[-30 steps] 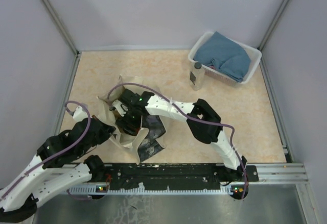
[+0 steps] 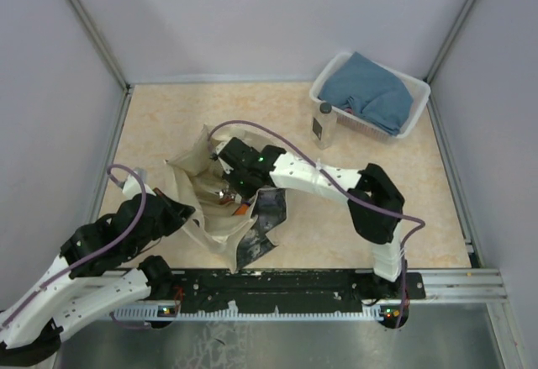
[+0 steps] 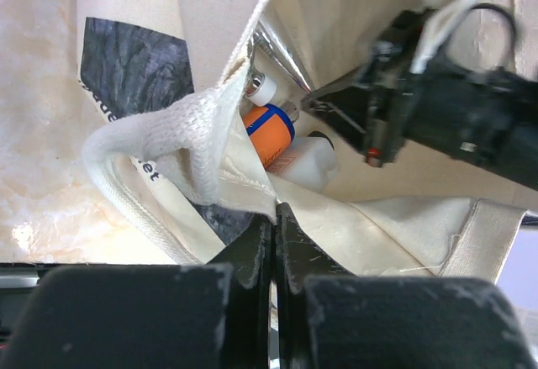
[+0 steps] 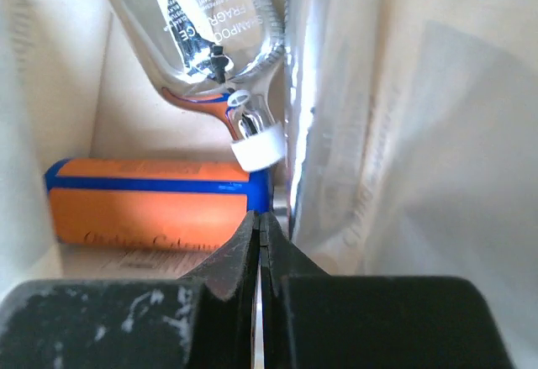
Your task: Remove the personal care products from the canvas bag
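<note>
The canvas bag (image 2: 220, 233) lies open on the table, held at its near left rim by my left gripper, which is shut on the cloth. Inside the bag my right gripper is shut with nothing between its fingers. Just past its tips, outside them, lies an orange and blue bottle (image 4: 151, 218). A clear bottle with a white cap (image 4: 259, 148) rests beyond it, beside a tall shiny clear item (image 4: 315, 100). In the left wrist view a white bottle (image 3: 304, 164) sits against the orange one.
A clear bottle with a grey cap (image 2: 323, 127) stands on the table near a white basket (image 2: 419, 100) holding a blue cloth (image 2: 366, 92). The table's right side is bare except for the basket and bottle toward the back. Bag walls rise close around my right gripper.
My right gripper closed among the bottles inside the canvas bag and caught none of them. My right gripper has moved to the right, uncovering the bottles. The left arm has stayed in place.
</note>
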